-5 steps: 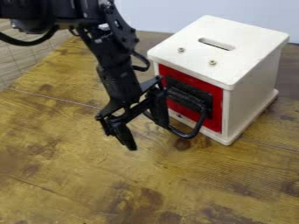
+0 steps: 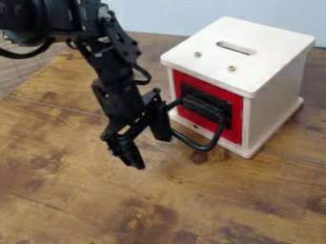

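Observation:
My black gripper (image 2: 148,142) hangs over the wooden floor, left of a white wooden box (image 2: 247,54), its two fingers spread apart with nothing visible between them. The box has a slot and two screws on top and a red front panel (image 2: 230,95) carrying a black mechanism with a looped black handle (image 2: 212,143). The right finger is close to the handle's left end; whether they touch I cannot tell.
Bare wooden surface (image 2: 114,205) fills the foreground and left. A pale wall (image 2: 152,14) runs behind the box. A cable loops along my arm.
Compared with a second ago, my arm and gripper have shifted slightly to the left, away from the box. The box looks unmoved.

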